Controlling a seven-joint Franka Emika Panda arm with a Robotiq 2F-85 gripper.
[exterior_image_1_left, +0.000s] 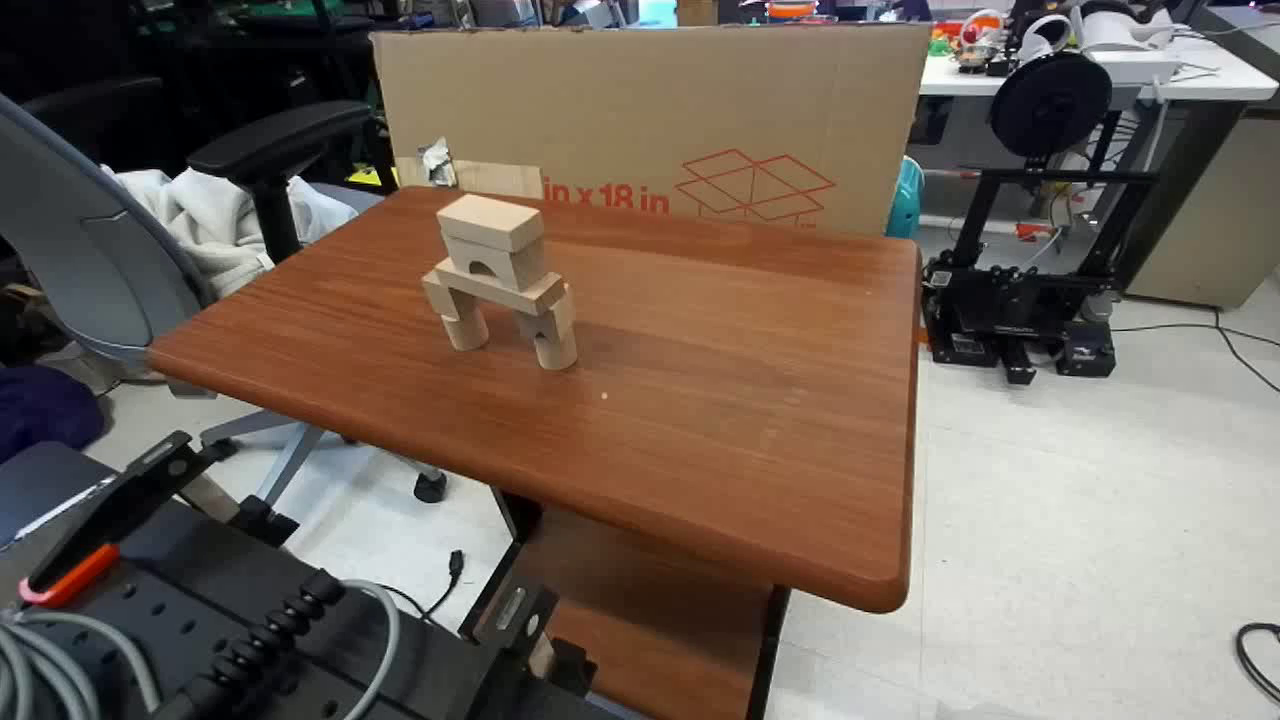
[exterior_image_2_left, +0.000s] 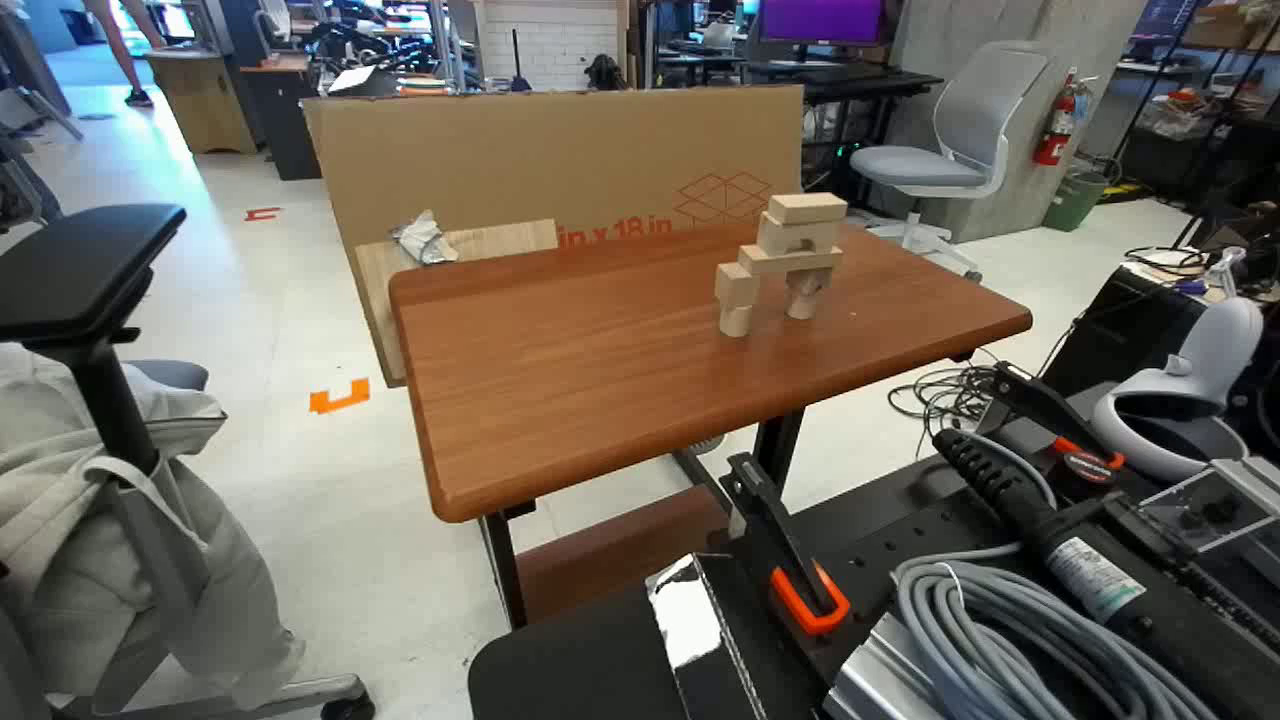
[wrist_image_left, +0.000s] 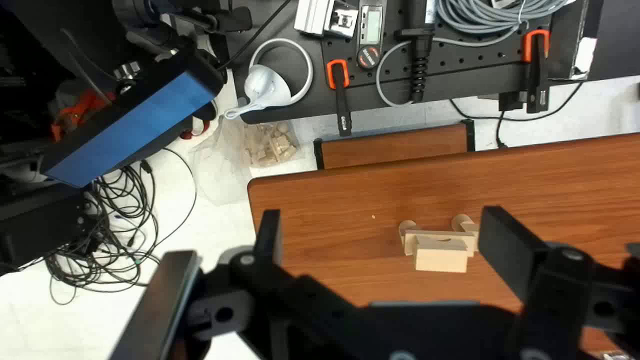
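Observation:
A small tower of pale wooden blocks stands upright on the brown table (exterior_image_1_left: 720, 420). Its short legs end in round blocks at the bottom (exterior_image_1_left: 555, 347). A flat plank (exterior_image_2_left: 788, 259) bridges the legs, with an arched block (exterior_image_2_left: 800, 235) above it and a plain rectangular block (exterior_image_2_left: 807, 208) on top. Seen from above in the wrist view, the tower's top block (wrist_image_left: 441, 255) lies below my gripper, nearer the right finger. Those fingers are spread wide and open, with nothing held between them. Neither exterior view has my gripper in it.
Behind the table stands a large cardboard sheet (exterior_image_1_left: 648, 114). A black bench with orange-handled clamps (exterior_image_2_left: 812, 600) and coiled grey cable (exterior_image_2_left: 1020, 624) lines the near side. Around the tower the tabletop is bare. A bag of wooden pieces (wrist_image_left: 271, 144) lies on the floor.

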